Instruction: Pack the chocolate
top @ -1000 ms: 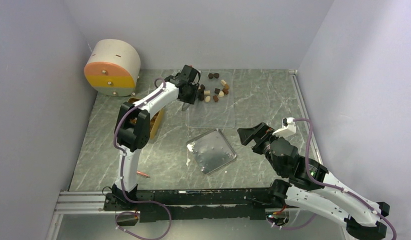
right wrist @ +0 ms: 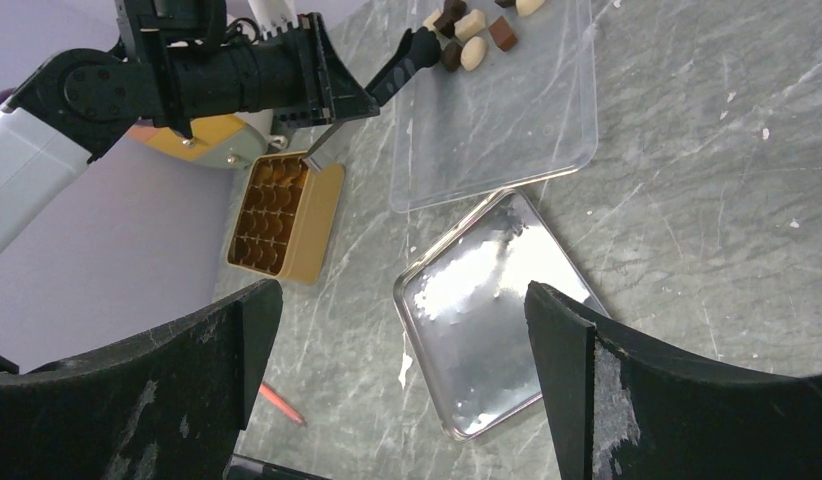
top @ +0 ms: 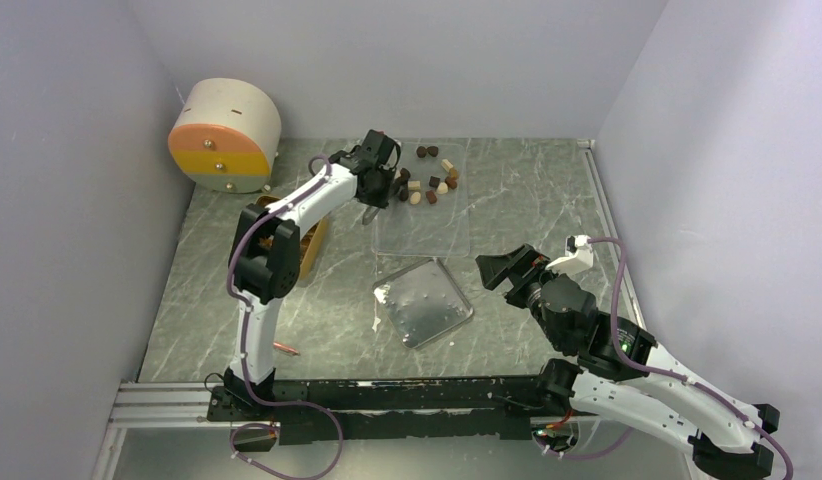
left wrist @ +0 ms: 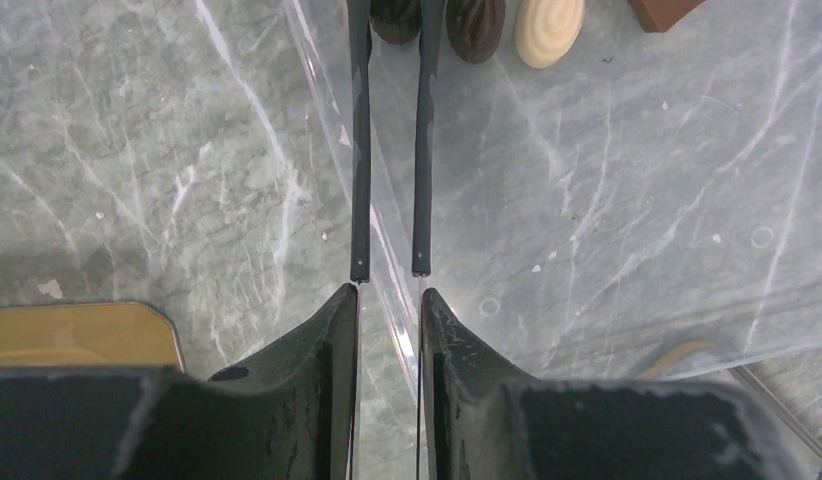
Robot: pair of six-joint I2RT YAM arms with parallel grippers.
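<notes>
Several dark, brown and cream chocolates (top: 431, 197) (left wrist: 549, 25) lie on a clear tray (top: 422, 235) at the back middle. My left gripper is over the tray's left edge, holding a pair of tongs, their tips part open at the dark chocolates (left wrist: 474, 25). The gold packing box (right wrist: 311, 230) with brown cups is left of the tray, partly hidden by my left arm from above. My right gripper stands open and empty at the front right.
A steel tray (top: 423, 305) lies in front of the clear tray. A round drawer box (top: 225, 105) stands at the back left, a red pen-like item (right wrist: 282, 402) at the front left. The right side of the table is clear.
</notes>
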